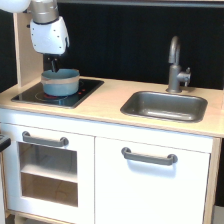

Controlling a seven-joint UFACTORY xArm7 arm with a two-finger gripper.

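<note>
A blue-grey pot (61, 84) sits on the black cooktop (91, 90) at the left of the toy kitchen counter. From above, the white arm reaches down, and my gripper (53, 66) is at the pot's back rim, towards its left side. Its dark fingers are small against the black background, so whether they are apart or closed on the rim is unclear. The inside of the pot is hidden by its front wall.
To the right are a grey sink (165, 104) and a tall dark faucet (176, 65). Bare wooden counter (112, 98) lies between cooktop and sink. Below are a windowed oven door (43, 138) and a white cabinet door (150, 185) with grey handles.
</note>
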